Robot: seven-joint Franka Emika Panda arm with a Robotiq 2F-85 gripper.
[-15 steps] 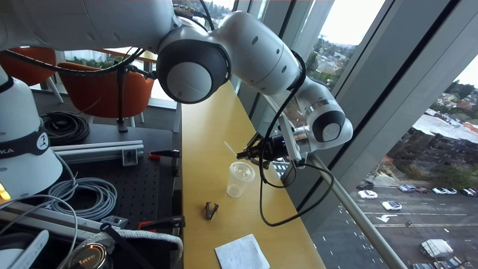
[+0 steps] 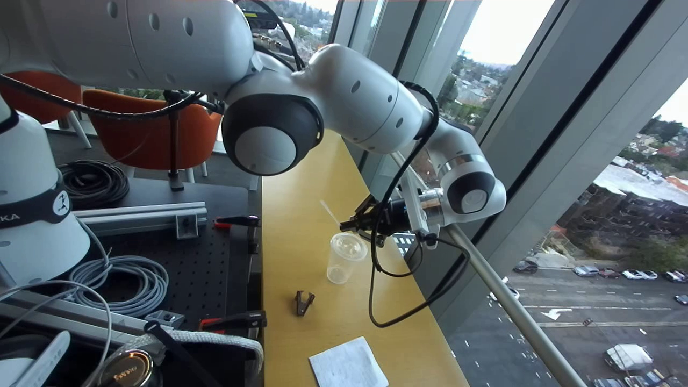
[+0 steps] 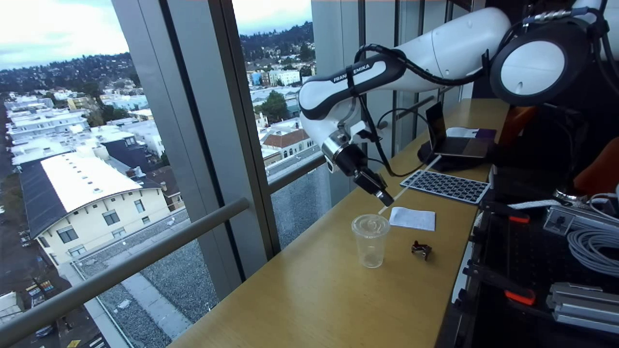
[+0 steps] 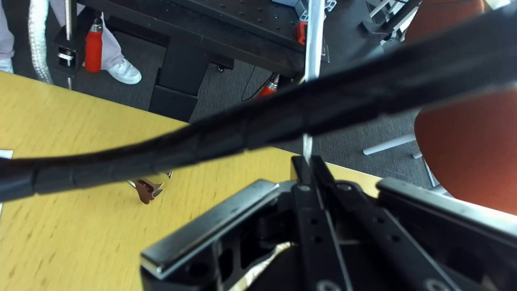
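A thin translucent straw is pinched in my gripper, slanting, with its lower end sticking out a little past the fingertips. In the wrist view the straw runs up and away from the nearly closed black fingers. Upright on the wooden table stands a clear plastic cup with a domed lid. Exterior view 1 puts the gripper just above and behind that lid, apart from it by the look of exterior view 2. The wrist view does not show the cup clearly.
A dark clip and a white paper lie near the cup. A keyboard and laptop sit farther along the table. Windows and a rail border one side. A black cable loops beneath the wrist.
The elbow and upper arm have dropped somewhat, and the hanging cable has shifted left. My gripper and the straw have barely moved. Cup, clip and paper are in the same places.
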